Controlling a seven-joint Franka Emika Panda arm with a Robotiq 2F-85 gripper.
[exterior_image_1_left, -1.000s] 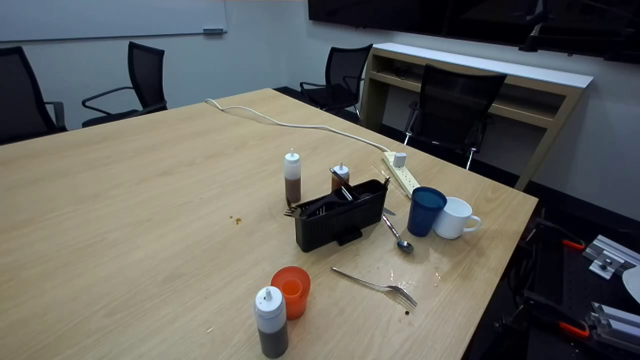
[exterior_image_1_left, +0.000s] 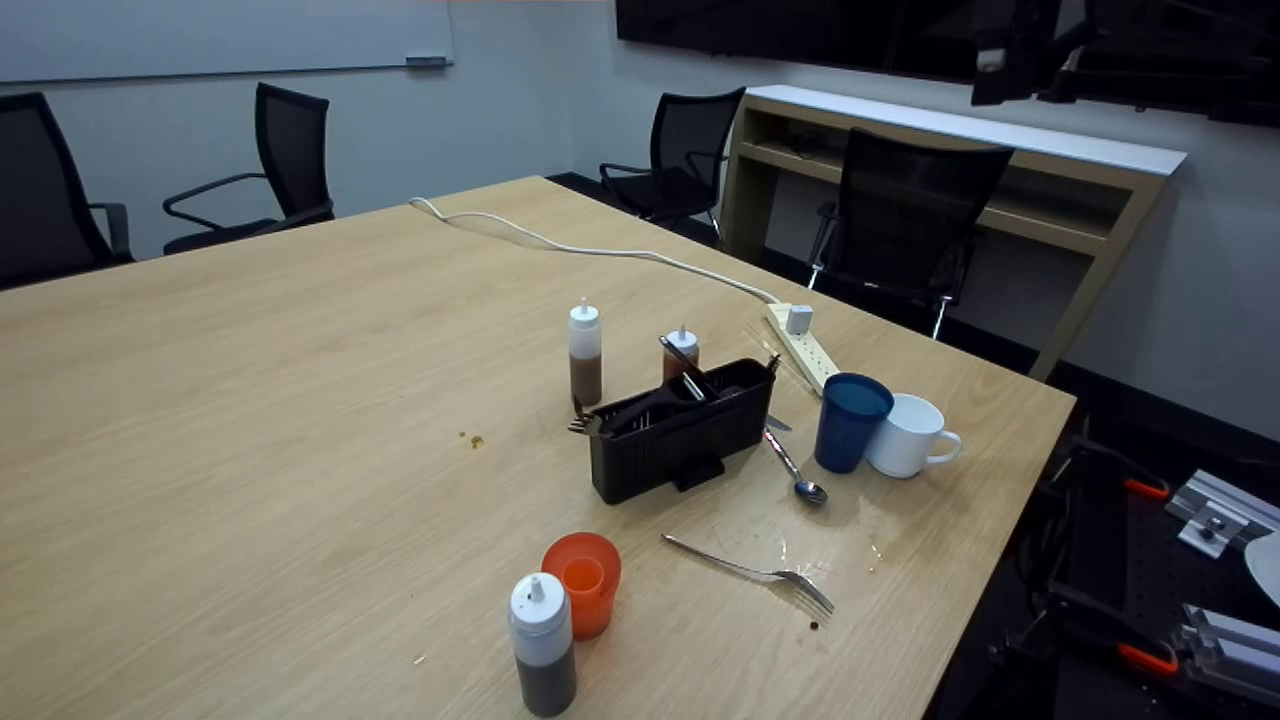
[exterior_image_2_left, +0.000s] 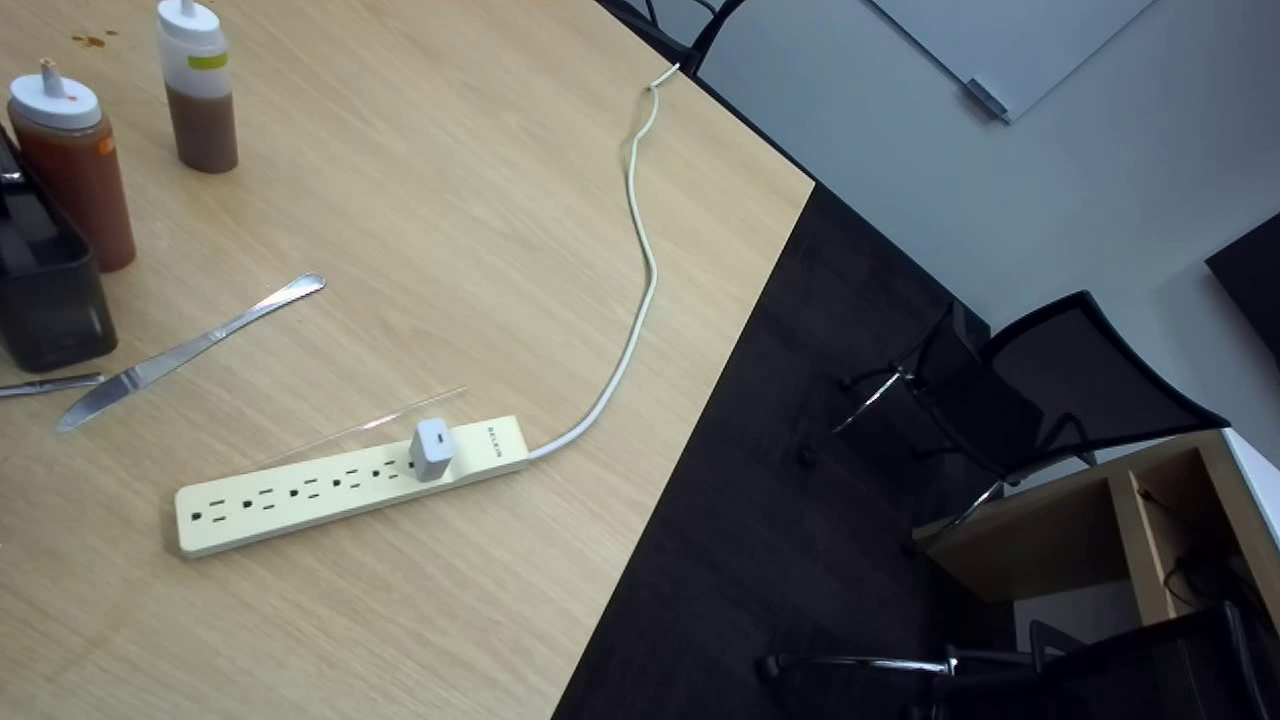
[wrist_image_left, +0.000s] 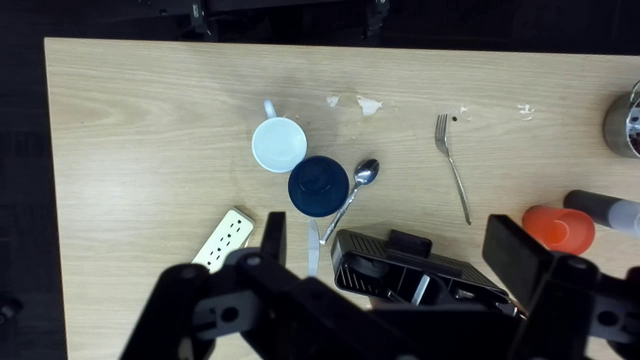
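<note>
In the wrist view my gripper is open, its two dark fingers wide apart and nothing held, high above the table. Below it, partly covered by the gripper, lies a black cutlery caddy (wrist_image_left: 408, 264) with utensils in it. A dark blue cup (wrist_image_left: 318, 186) stands beside a white mug (wrist_image_left: 279, 144). The spoon (wrist_image_left: 354, 195) and the knife (wrist_image_left: 313, 247) lie between that cup and the caddy. A fork (wrist_image_left: 451, 162) rests on bare wood, and an orange cup (wrist_image_left: 559, 230) is near a grey-filled bottle (wrist_image_left: 600, 208).
A power strip (exterior_image_2_left: 348, 484) with a plugged-in adapter (exterior_image_2_left: 432, 449) trails a white cable. Two sauce bottles, one brown (exterior_image_1_left: 584, 356) and one reddish (exterior_image_2_left: 78, 168), stand behind the caddy. A metal container (wrist_image_left: 624, 126) sits at the right. The table's left part is clear in exterior view 1.
Part of the dark arm has come into view at the top right of exterior view 1. The objects on the table have not moved.
</note>
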